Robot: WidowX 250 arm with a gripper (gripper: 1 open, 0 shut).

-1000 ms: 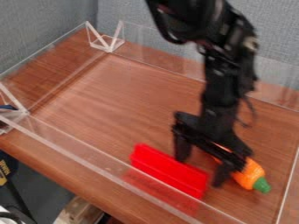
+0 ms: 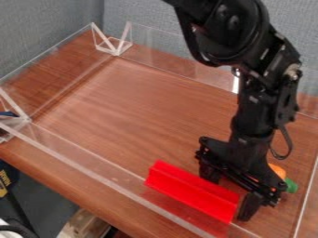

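A long red block (image 2: 189,189) lies at the front right of the wooden table, angled toward the front corner. My black gripper (image 2: 233,174) is low over the table just behind and right of it, its lower part at the block's right end. An orange object with a green tip (image 2: 284,184) shows partly behind the gripper at the right, mostly hidden. I cannot tell how the fingers stand or whether anything is between them.
Clear plastic walls with white corner brackets (image 2: 112,43) border the wooden table (image 2: 125,102). The middle and back left of the table are clear. Dark equipment lies beyond the left edge.
The gripper has moved right over the last second. The red block shifted slightly right. The orange object is more covered than it was a second ago.
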